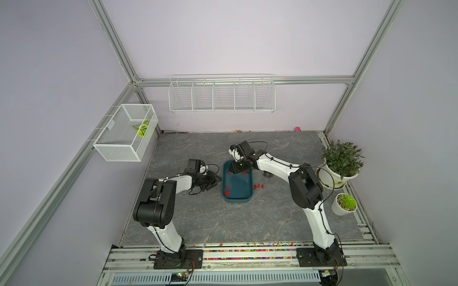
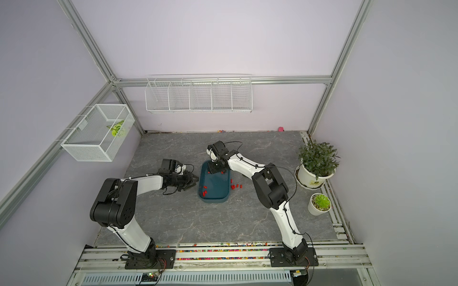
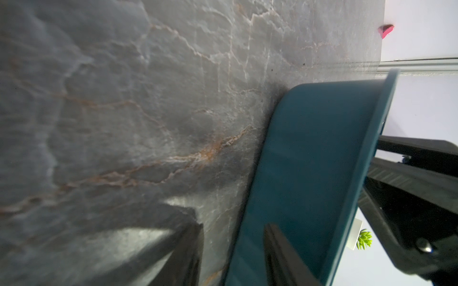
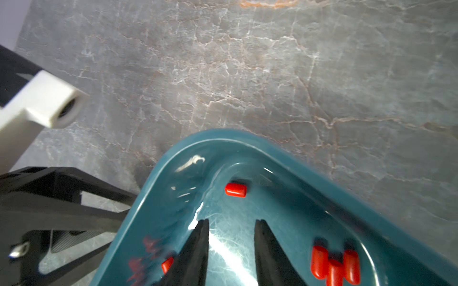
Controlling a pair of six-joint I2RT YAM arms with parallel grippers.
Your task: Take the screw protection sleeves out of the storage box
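The teal storage box (image 1: pixel 237 197) holds red sleeves near its left side and back, including a single one (image 4: pixel 235 189) and a cluster (image 4: pixel 319 261) in the right wrist view. More sleeves (image 2: pixel 237 186) lie on the table right of the box. My right gripper hangs over the back of the box, fingers apart, nothing between them. My left gripper is low beside the box's left wall, fingers apart and empty.
Two potted plants (image 1: pixel 342 162) stand at the table's right edge. A wire basket (image 1: pixel 125 143) and a wire rack (image 1: pixel 221 95) hang on the walls. Bare table surrounds the box, except for the red sleeves and a dark round object on its right.
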